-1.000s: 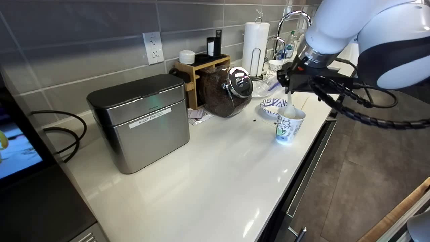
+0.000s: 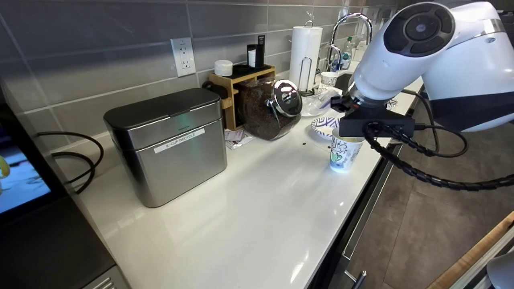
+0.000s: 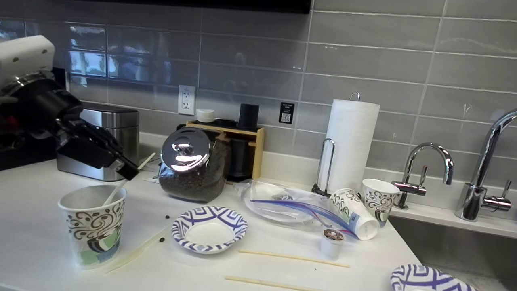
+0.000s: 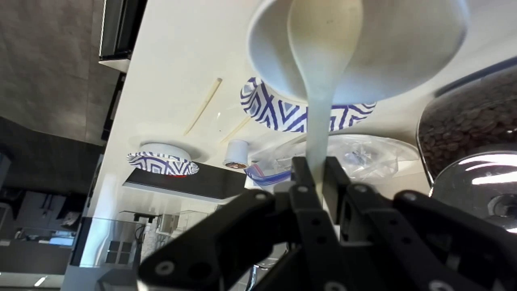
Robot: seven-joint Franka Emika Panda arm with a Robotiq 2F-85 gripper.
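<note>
A paper cup [image 3: 97, 233] with a brown swirl and green print stands upright on the counter, also in exterior view 1 [image 2: 343, 155]. My gripper [image 3: 127, 169] is above its rim, shut on the handle of a whitish plastic spoon [image 3: 116, 190]. The handle's end sticks out past the fingers, while the spoon reaches down into the cup's mouth. From the wrist, the spoon [image 4: 320, 97] runs from between my fingertips to its bowl over the cup opening [image 4: 402, 53]. The near cup wall hides its lower end in exterior view 2; my gripper's body hides the spoon in exterior view 1.
Beside the cup lies a patterned bowl [image 3: 209, 232], with a coffee bean jar [image 3: 194, 167] behind. A plastic bag [image 3: 271, 203], a tipped cup [image 3: 356, 216], a small pod [image 3: 332, 245] and stir sticks lie rightward. The counter before the steel bin [image 2: 178, 159] is clear.
My wrist has tilted and the gripper's body has come down closer over the cup. The spoon, visible in exterior view 1 a second ago, is now behind the gripper. The cup has stayed put.
</note>
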